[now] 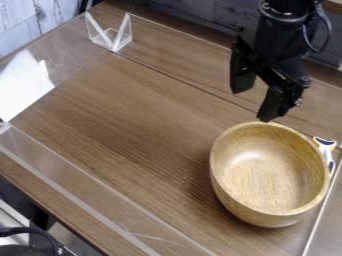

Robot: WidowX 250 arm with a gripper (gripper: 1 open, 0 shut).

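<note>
My black gripper (pixel 255 94) hangs open above the table at the upper right, over the far rim of a light wooden bowl and a little behind it, with nothing visible between its fingers. The wooden bowl (pixel 265 200) stands on the right of the table and looks empty. A small white and blue object (pixel 326 149) lies just right of the bowl, partly hidden behind it.
A clear plastic stand (pixel 110 34) sits at the back left. A white sheet (pixel 19 85) lies at the left edge. The wooden table (pixel 120 130) is clear in the middle and left, with a dark cable at the lower left.
</note>
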